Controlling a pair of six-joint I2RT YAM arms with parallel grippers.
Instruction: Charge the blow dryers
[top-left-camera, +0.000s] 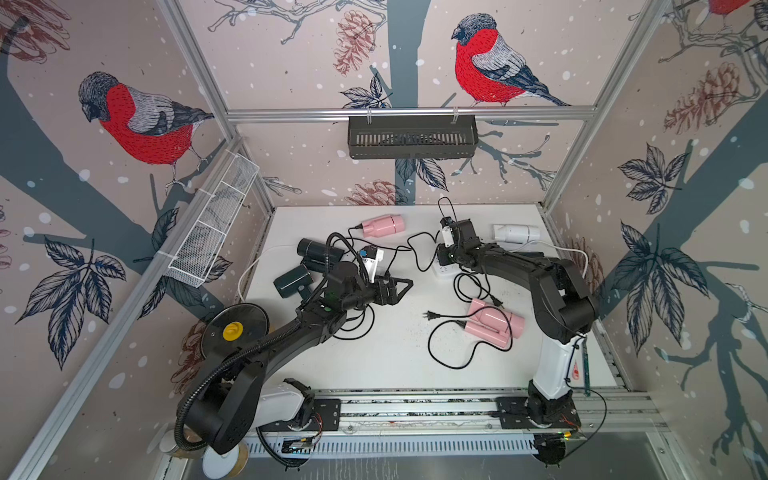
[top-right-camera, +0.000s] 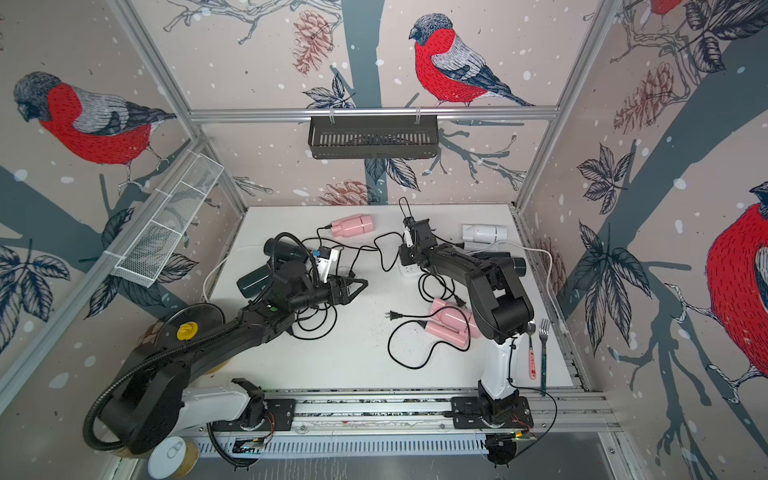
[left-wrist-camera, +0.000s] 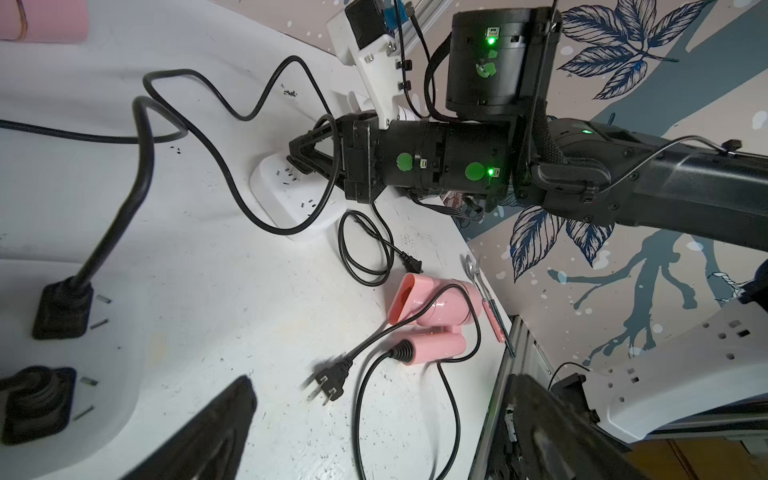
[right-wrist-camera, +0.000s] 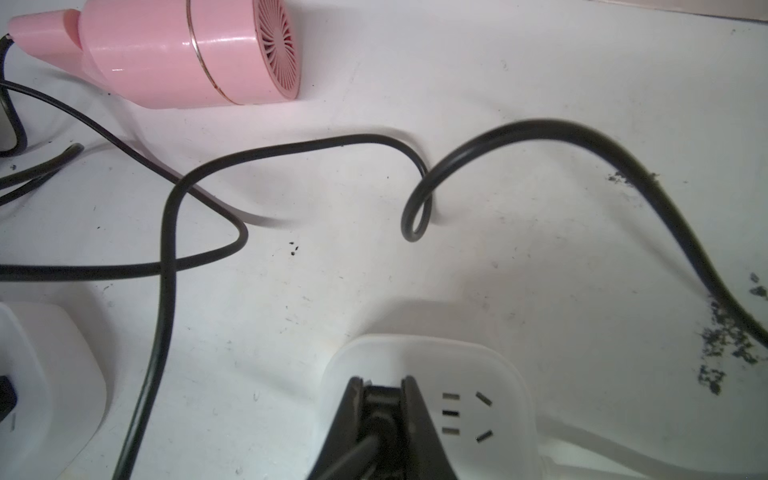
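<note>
Over the right white power strip (right-wrist-camera: 492, 376), my right gripper is shut on a black plug (right-wrist-camera: 382, 397); how far its prongs sit in the sockets is hidden. Open and empty, my left gripper (top-left-camera: 406, 289) hangs above the table's middle. Two black plugs (left-wrist-camera: 64, 308) sit on the left power strip (left-wrist-camera: 104, 400) in the left wrist view. One pink blow dryer (right-wrist-camera: 176, 52) lies at the back. Another pink blow dryer (left-wrist-camera: 432, 304) lies front right, its loose plug (left-wrist-camera: 332, 379) on the bare table. Dark green dryers (top-left-camera: 293, 281) lie at the left.
A white dryer (top-left-camera: 516, 233) lies at the back right. Black cords loop across the table, one arching (right-wrist-camera: 544, 128) beside the right strip. A spoon and fork (top-right-camera: 544, 352) lie at the right edge. The front middle is clear.
</note>
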